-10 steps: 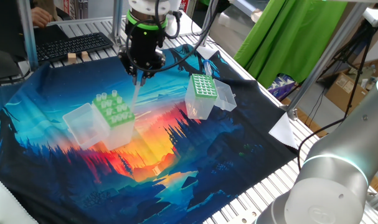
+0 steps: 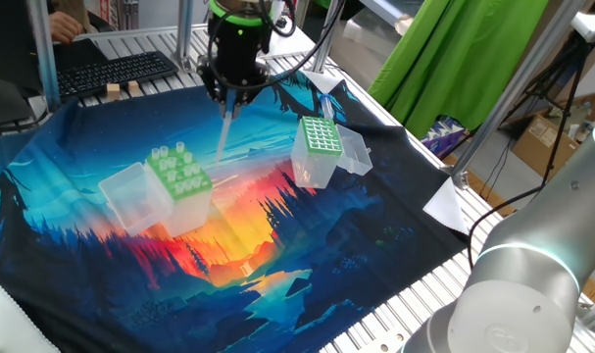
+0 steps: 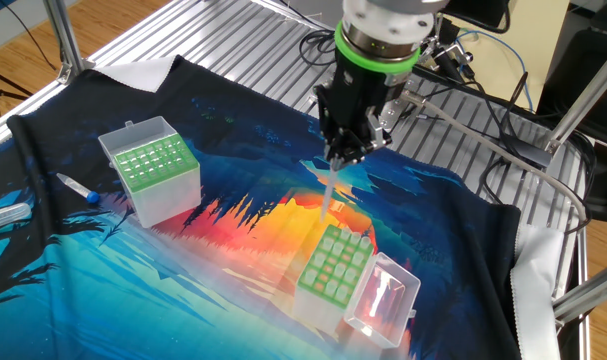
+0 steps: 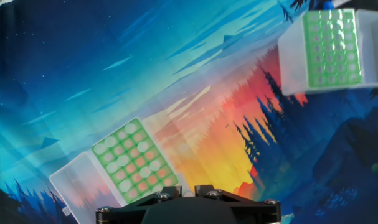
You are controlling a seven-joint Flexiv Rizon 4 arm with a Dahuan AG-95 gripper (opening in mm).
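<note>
My gripper (image 2: pixel 230 93) is shut on a slim translucent pipette tip (image 2: pixel 224 135), which hangs down from its fingers, slightly slanted. In exterior view 2 the pipette tip (image 3: pixel 329 195) hangs above and behind a tip box (image 3: pixel 335 262), clear of it. That box has a green rack with several tips standing in it, other holes being empty, and its clear lid lies open to one side. A second tip box (image 2: pixel 317 152), also with a green rack, shows no tips standing up. In the wrist view the gripper is at the bottom edge, the held tip mostly hidden.
Both boxes stand on a colourful landscape cloth (image 2: pixel 277 265), with free room between them. A blue-capped pen or marker (image 3: pixel 79 188) lies beside the second box. A keyboard (image 2: pixel 116 74) sits at the back left, and my own arm's pale link (image 2: pixel 518 284) fills the right foreground.
In exterior view 1 my gripper has shifted a little to the right and upward, carrying the tip away from the filled box. Both boxes have stayed put.
</note>
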